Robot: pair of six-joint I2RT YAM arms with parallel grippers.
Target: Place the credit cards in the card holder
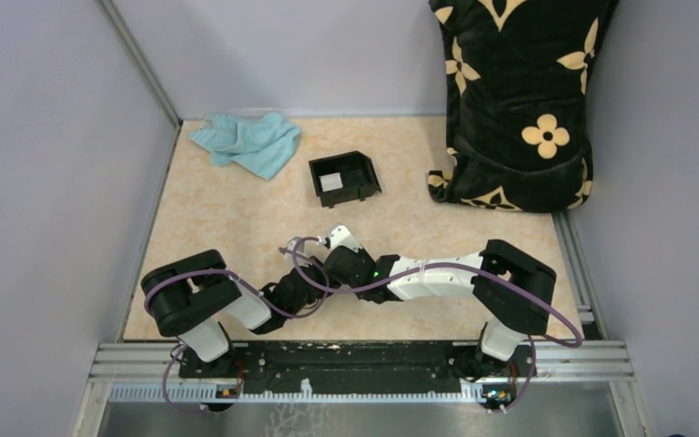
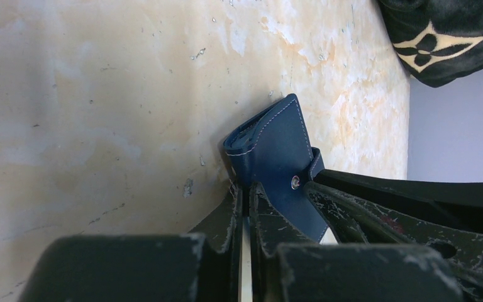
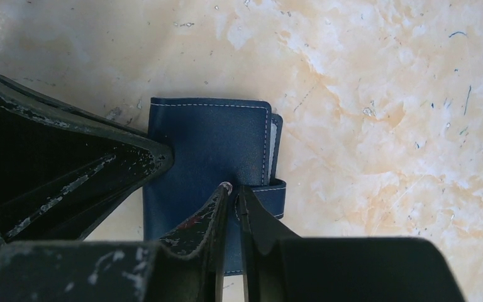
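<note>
A dark blue card holder (image 3: 207, 141) is folded, with its strap (image 3: 270, 198) and snap across the right side. Pinched at its spine edge, it is held by my left gripper, which is shut on it. My right gripper reaches over the holder at the strap; its fingertips stand slightly apart near the snap, with no card visible between them. A pale edge (image 3: 273, 141) shows between the holder's flaps; whether it is a card is unclear. From above, both arms hide the holder.
A black open box (image 1: 355, 173) with a white piece (image 1: 330, 182) inside stands behind the grippers. A light blue cloth (image 1: 255, 144) lies at the back left. The black patterned pillow (image 1: 519, 109) covers the back right corner. Table to either side is clear.
</note>
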